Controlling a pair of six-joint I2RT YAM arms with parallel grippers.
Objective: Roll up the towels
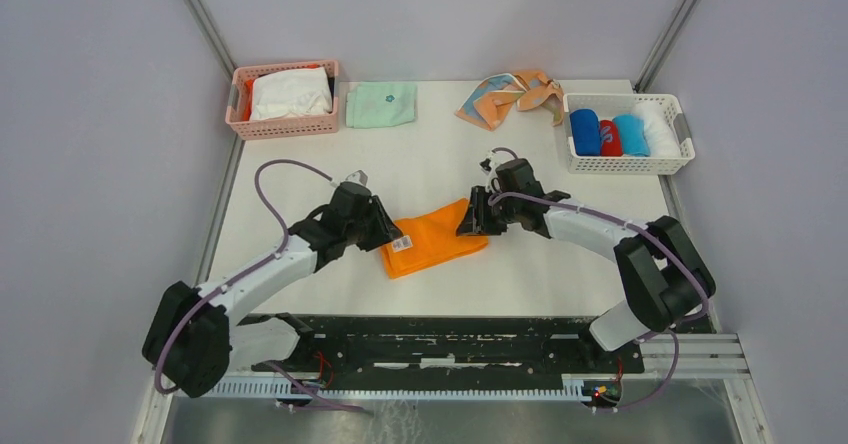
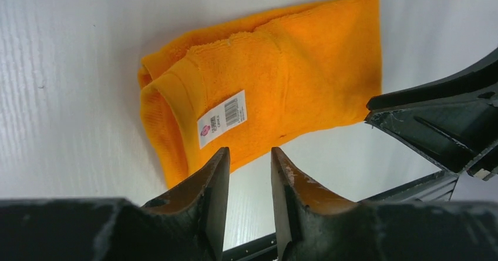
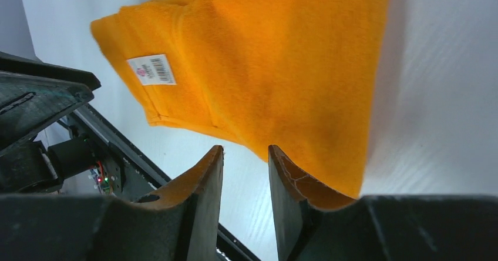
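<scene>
An orange towel (image 1: pixel 436 238) lies folded in a flat slanted strip at the table's centre, a white barcode label (image 2: pixel 222 119) near its left end. That left end shows stacked folds in the left wrist view. My left gripper is part open above the towel's left end, with no cloth between its fingers. Over the right end hovers my right gripper, its fingers also apart and empty. In the top view both grippers cover parts of the towel's ends.
A white basket (image 1: pixel 628 165) at the back right holds rolled towels in blue, red and white. At the back left stands a pink basket (image 1: pixel 290 126) with white cloth. A green towel (image 1: pixel 381 105) and a crumpled patterned towel (image 1: pixel 512 97) lie along the back edge.
</scene>
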